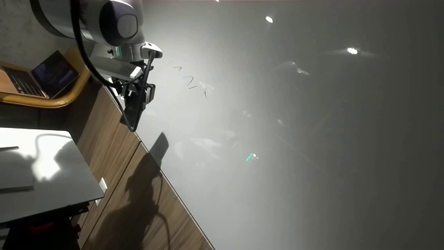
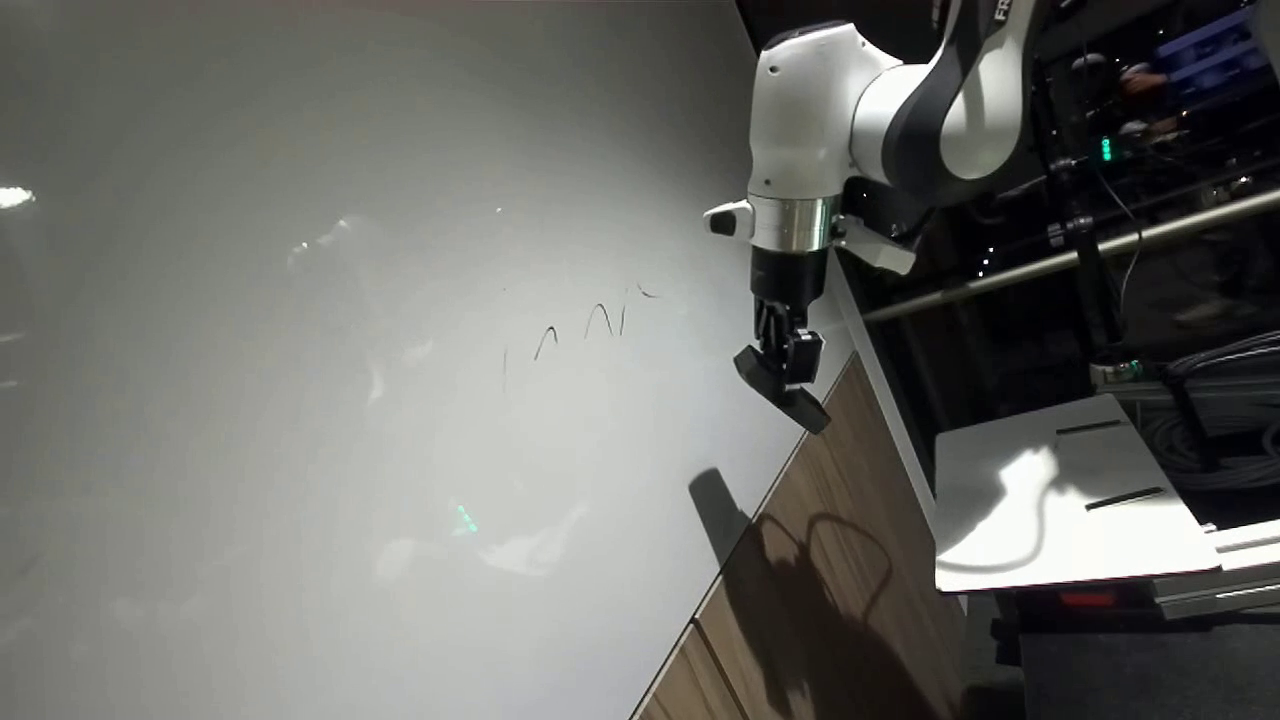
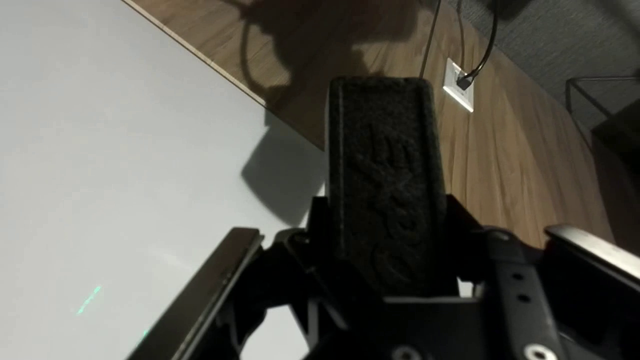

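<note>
A dark, block-shaped eraser (image 3: 387, 174) with raised lettering stands between the fingers of my gripper (image 2: 785, 360), which is shut on it. In exterior view 2 the eraser (image 2: 801, 406) hangs tilted below the fingers. The large whiteboard (image 1: 291, 125) carries a few short black marker strokes (image 1: 189, 79), seen also as a broken row of strokes (image 2: 606, 318) in exterior view 2. My gripper is off to one side of these strokes, near the board's wood-panelled edge. Its shadow falls well apart from the eraser, so the two do not appear to touch the board.
Wood panelling (image 1: 125, 166) borders the whiteboard, with a wall outlet (image 3: 459, 85) and plugged cable. A small grey table (image 1: 41, 175) stands beside it. A laptop (image 1: 39, 79) rests on a yellow chair (image 1: 70, 98). Most of the board is clear.
</note>
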